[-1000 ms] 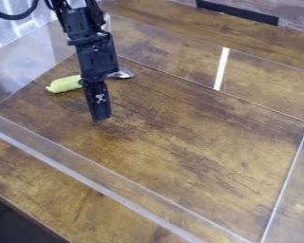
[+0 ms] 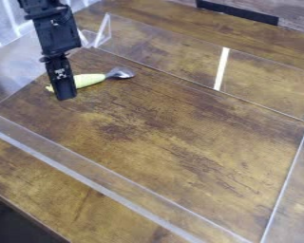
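Note:
My black gripper (image 2: 64, 87) is at the upper left, pointing down just over the left end of a pale yellow-green object (image 2: 91, 79), long and narrow, with a silver spoon-like head (image 2: 121, 72) at its right end. The fingers look closed together; whether they touch the object is unclear, and part of it is hidden behind them.
A clear-walled enclosure (image 2: 220, 68) surrounds the wooden surface (image 2: 167, 142). The middle and right of the wooden surface are bare. A dark strip lies at the top right edge.
The gripper has moved left and somewhat up in the view, uncovering more of the spoon-like head. The yellow-green object looks to be in the same place.

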